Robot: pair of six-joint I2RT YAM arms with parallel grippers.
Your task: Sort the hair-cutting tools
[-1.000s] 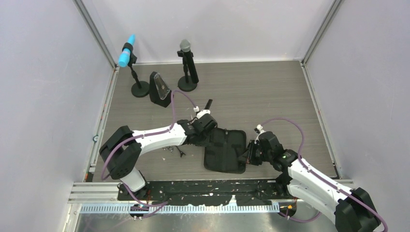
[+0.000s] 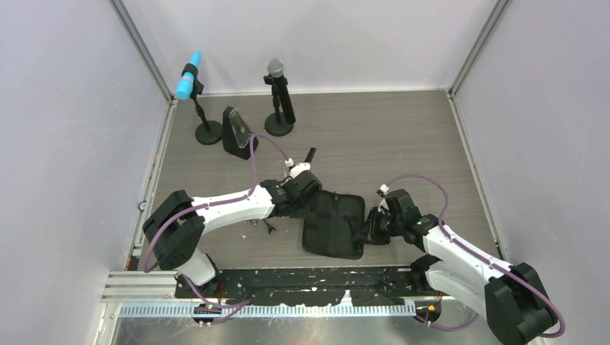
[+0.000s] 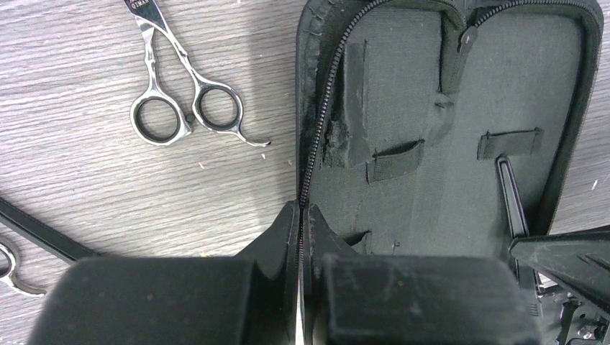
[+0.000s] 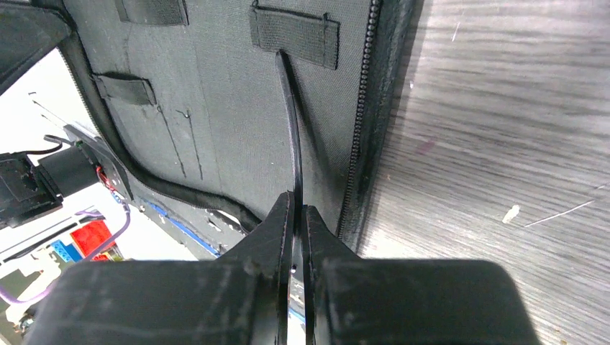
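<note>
The black zippered case (image 2: 333, 233) lies open and flat on the table, with elastic loops inside. At its left zipped edge, my left gripper is shut with the thin zipper edge between its fingertips. On the other side, my right gripper is shut on a slim black tool (image 4: 293, 129) held low over the case. The tool's far tip meets the lower edge of an elastic loop (image 4: 306, 36); whether it has gone under cannot be told. Left of the case lie silver scissors (image 3: 162, 97) on the bare table.
Another finger-ring tool (image 3: 13, 267) and a black bar (image 3: 43, 228) lie left of the case. Two stands, one with a microphone (image 2: 276, 69), and a black metronome (image 2: 239, 134) occupy the back left. Table to the right (image 2: 410, 144) is clear.
The right arm has shifted slightly left, with small movements of its gripper at the case. The case has moved a little; the left arm has stayed nearly still.
</note>
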